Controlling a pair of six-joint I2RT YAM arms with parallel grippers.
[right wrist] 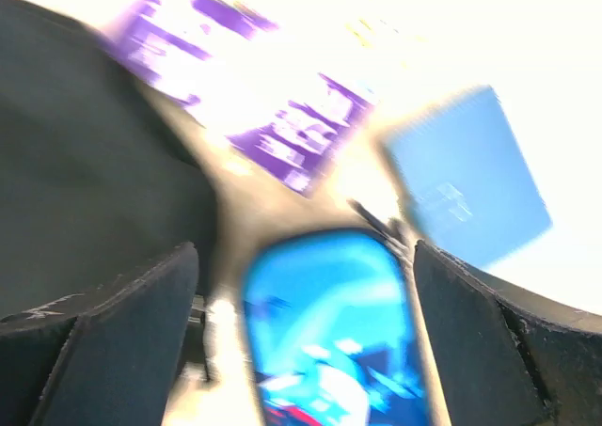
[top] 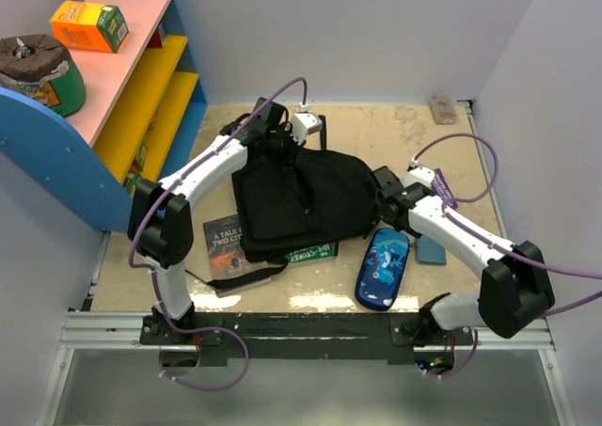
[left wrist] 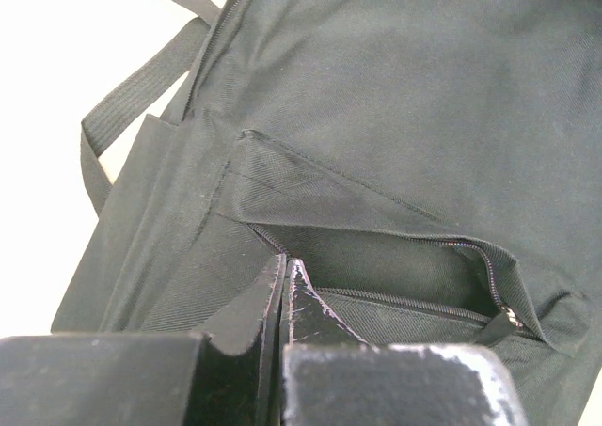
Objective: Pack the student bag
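The black bag (top: 275,208) lies flat in mid-table. In the left wrist view, a zipped pocket (left wrist: 395,266) gapes open in its cloth. My left gripper is shut with its tips at that pocket's zipper edge, nothing showing between them. Beyond the bag's right side, my right gripper stands open. Below its spread fingers (right wrist: 122,337) are a blue pencil case (right wrist: 324,304), a purple book (right wrist: 306,134) and a blue-grey square item (right wrist: 470,177), all blurred. The "A Tale of Two Cities" book (top: 226,247) and a green book (top: 312,254) stick out from under the bag.
A shelf unit (top: 141,97) stands at the left, with an orange box (top: 89,25) and a dark round pack (top: 42,73) on top. A small box (top: 442,109) sits at the back right. Bare table (top: 376,125) shows along the back.
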